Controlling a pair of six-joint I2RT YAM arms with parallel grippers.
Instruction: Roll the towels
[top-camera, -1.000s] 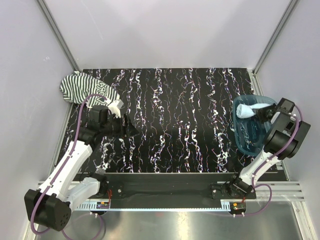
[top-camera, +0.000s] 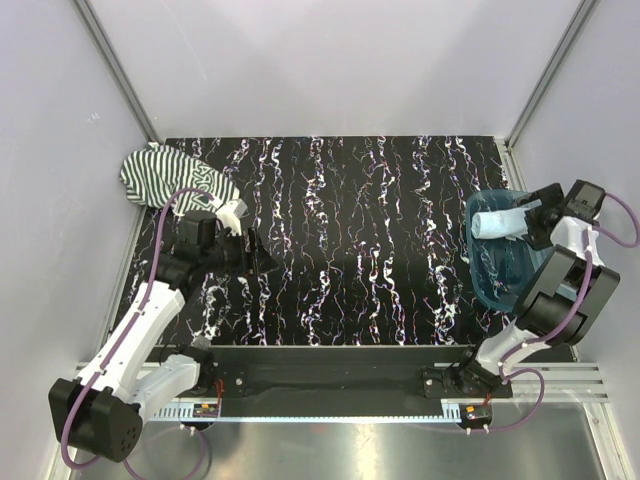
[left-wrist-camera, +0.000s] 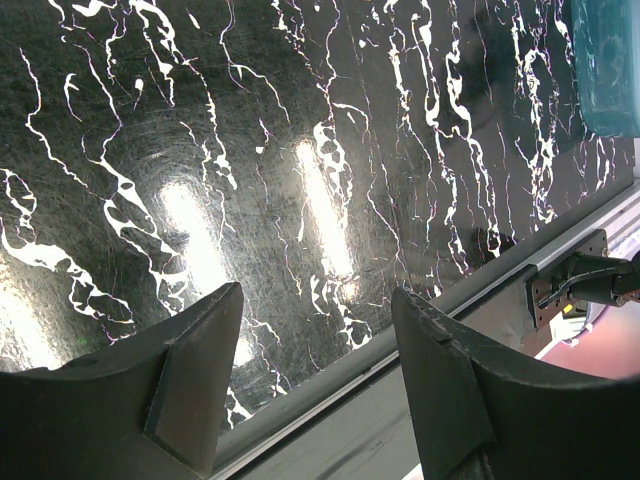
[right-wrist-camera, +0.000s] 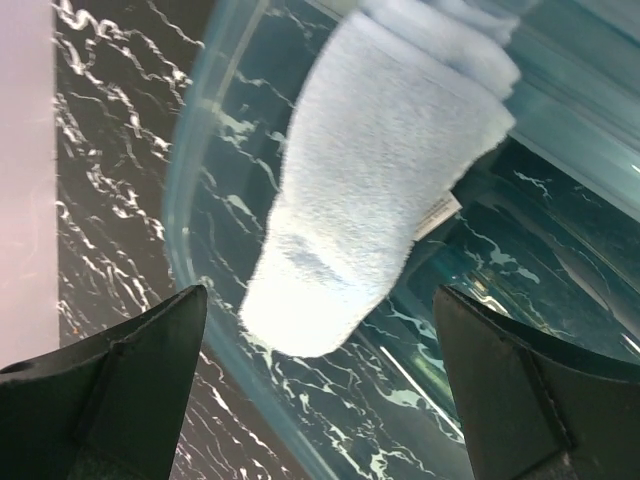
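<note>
A rolled white towel lies inside the blue-tinted clear bin at the table's right; the right wrist view shows the towel close up, leaning along the bin's wall. Over the bin, my right gripper is open, its fingers spread apart and clear of the towel. A black-and-white striped towel lies bunched at the far left corner, partly behind my left arm. My left gripper hovers over the left part of the table, its fingers apart with nothing between them.
The bin fills the right end of the table, its rim standing above the surface. The dark marbled table is bare through the middle. Walls close in on the left, back and right.
The right gripper has opened and drawn off the white towel toward the right, and that arm has shifted. The towel stays in the bin. The left arm looks unmoved.
</note>
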